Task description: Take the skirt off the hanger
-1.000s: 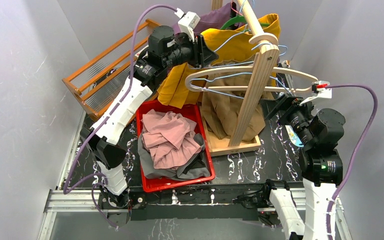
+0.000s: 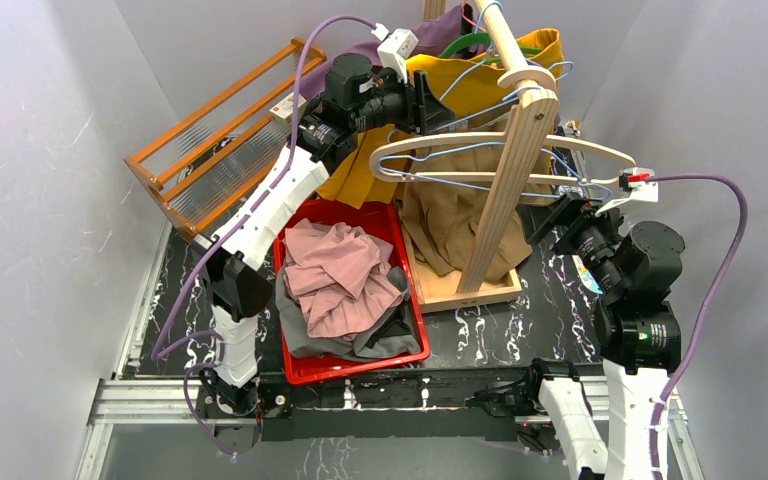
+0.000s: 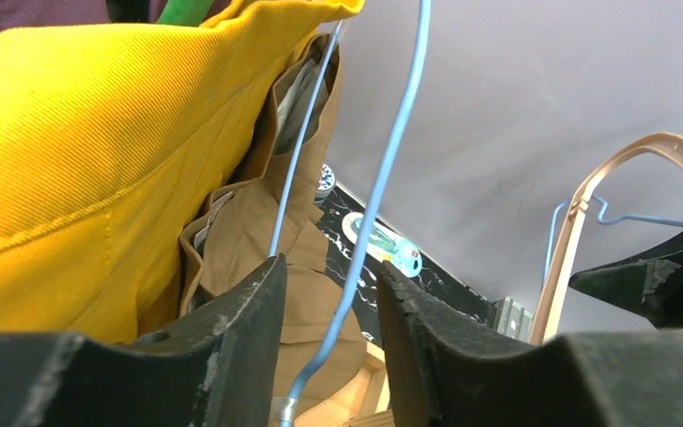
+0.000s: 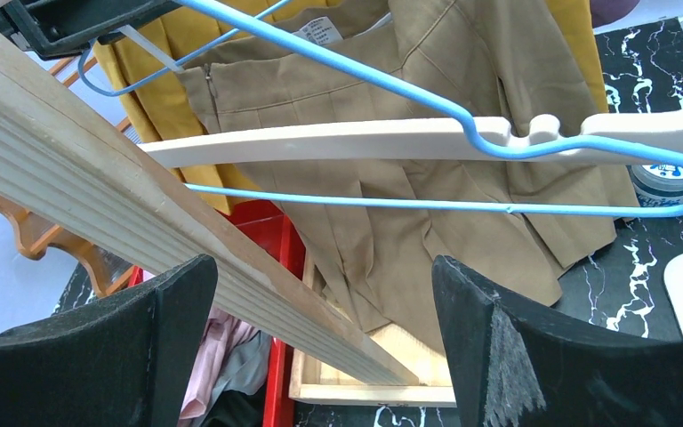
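A brown skirt (image 2: 438,225) hangs below blue wire hangers on the wooden stand (image 2: 493,205); in the right wrist view its waistband and zip show behind the wire. A yellow garment (image 3: 89,169) hangs beside it. My left gripper (image 2: 425,112) is at the upper hangers; in the left wrist view (image 3: 332,294) a blue hanger wire (image 3: 389,147) runs between its parted fingers, with nothing seen clamped. My right gripper (image 2: 548,218) stands open at the right end of the lower hangers, the skirt and stand beyond its fingers (image 4: 534,356).
A red bin (image 2: 320,365) with pink and grey clothes sits front centre left. A tilted wooden rack (image 2: 182,135) stands at the left. Wooden hanger loops (image 2: 605,150) surround the stand. Some dark tabletop (image 2: 460,340) is clear at the front.
My left gripper has moved right, toward the stand's upper hangers, since about a second ago. My right gripper has shifted slightly left.
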